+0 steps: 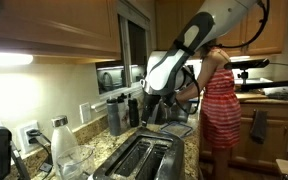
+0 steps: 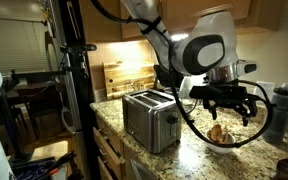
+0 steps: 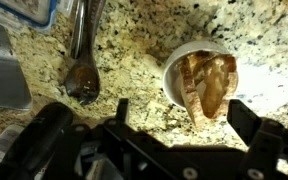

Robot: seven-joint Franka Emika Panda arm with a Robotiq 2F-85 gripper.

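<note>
My gripper points down over the counter with its two dark fingers spread wide apart. Nothing is held between them. Below, in the wrist view, a small white bowl (image 3: 171, 80) holds brown pieces that look like bread (image 3: 221, 78), one of them leaning over the rim towards the gap between the fingers. The same bowl (image 2: 222, 148) stands on the counter to the right of the steel toaster (image 2: 164, 126) in exterior view 2, under my arm. In exterior view 1 the toaster (image 1: 144, 158) fills the foreground, and the bowl cannot be made out.
In the wrist view a dark spoon (image 3: 83, 82) lies left of the bowl, near a blue-edged container (image 3: 22, 12). Bottles (image 1: 114, 117) line the wall. A clear pitcher (image 1: 65, 147) stands left of the toaster. A person in a red dress (image 1: 221, 105) is behind the arm.
</note>
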